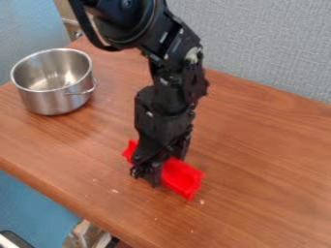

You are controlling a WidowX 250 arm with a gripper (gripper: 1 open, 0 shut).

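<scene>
My black gripper (149, 170) is low over the wooden table, its fingers shut around the middle of a red object (184, 180), which lies along the table with one end showing to the left behind the gripper and the larger end to the right. The gripper hides the middle of the red object.
A steel pot (52, 87) with handles stands on the table (258, 174) at the back left. The table is clear to the right. Its left edge runs along the lower left, with blue beyond. A grey wall stands behind.
</scene>
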